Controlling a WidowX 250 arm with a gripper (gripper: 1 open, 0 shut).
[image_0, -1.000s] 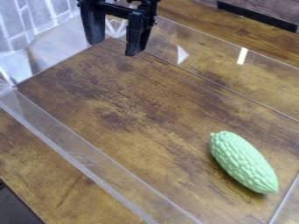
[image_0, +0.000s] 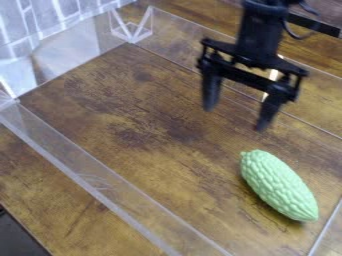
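Note:
A pale green, bumpy bitter melon (image_0: 278, 184) lies on the wooden surface at the lower right of the camera view. My black gripper (image_0: 237, 99) hangs in the upper right, blurred, with its two fingers apart and nothing visible between them. It is above and up-left of the melon, not touching it.
A clear plastic-walled enclosure (image_0: 80, 170) surrounds the work area on the wood. A white curtain (image_0: 40, 30) is at the upper left. The middle and left of the floor are bare.
My gripper has moved right and down across the view, from the top centre toward the melon. The melon has not moved.

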